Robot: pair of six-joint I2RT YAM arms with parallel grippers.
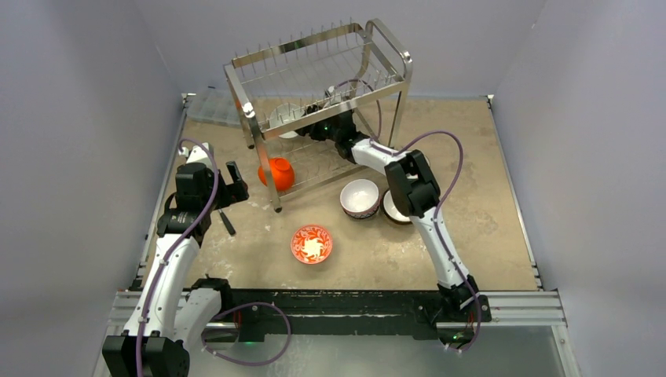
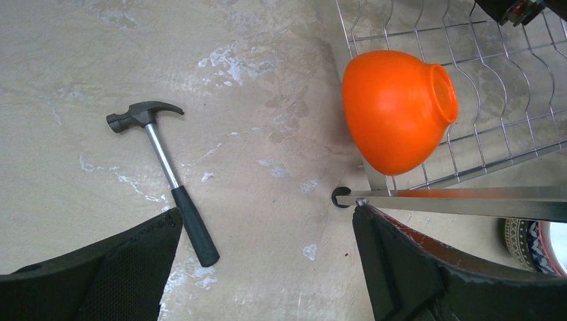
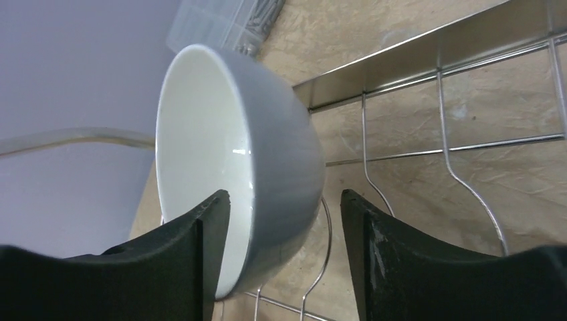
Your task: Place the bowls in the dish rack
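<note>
The two-tier metal dish rack (image 1: pixel 320 114) stands at the back. An orange bowl (image 2: pixel 394 110) rests on its side in the lower tier. Farther back in that tier, a white bowl (image 3: pixel 284 147) stands tilted on edge. My right gripper is partly open, one finger before the white bowl's inside and the other beyond its outer wall, where a gap shows. On the floor are a red-patterned bowl (image 1: pixel 312 244), a white-lined bowl (image 1: pixel 361 196) and a dark-rimmed bowl (image 1: pixel 398 207), partly under the right arm. My left gripper is open and empty, left of the rack.
A hammer (image 2: pixel 165 157) lies on the floor by my left gripper. A clear plastic box (image 1: pixel 214 107) sits at the back left. The rack's upper tier (image 1: pixel 314 67) overhangs the right gripper. The right floor is mostly clear.
</note>
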